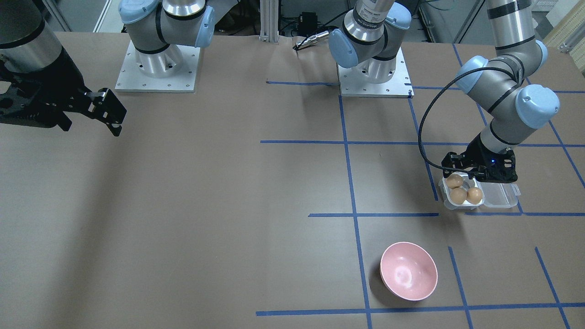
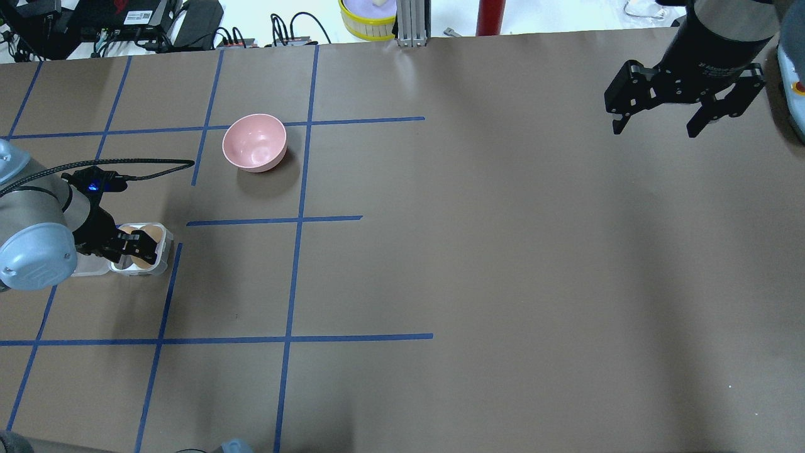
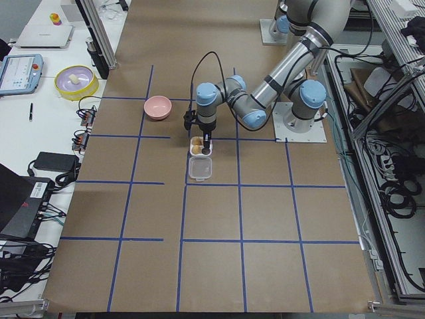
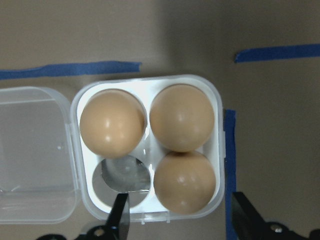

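Observation:
A clear plastic egg box (image 1: 450, 202) with its lid (image 1: 499, 197) folded open lies on the table, holding three brown eggs (image 4: 181, 118) in a white four-hole tray; one hole, lower left in the wrist view, is empty. My gripper hangs low just over the box, its fingers apart at either side of the near right egg (image 4: 184, 182) and the empty hole, nothing between them that is held. A pink bowl (image 1: 409, 268) stands empty on the table, apart from the box.
Other arms stand around the table, one black gripper (image 2: 683, 94) hanging over the far side. Blue tape lines mark the table (image 2: 490, 264); the broad area beside the bowl is clear. A cable loops above my gripper.

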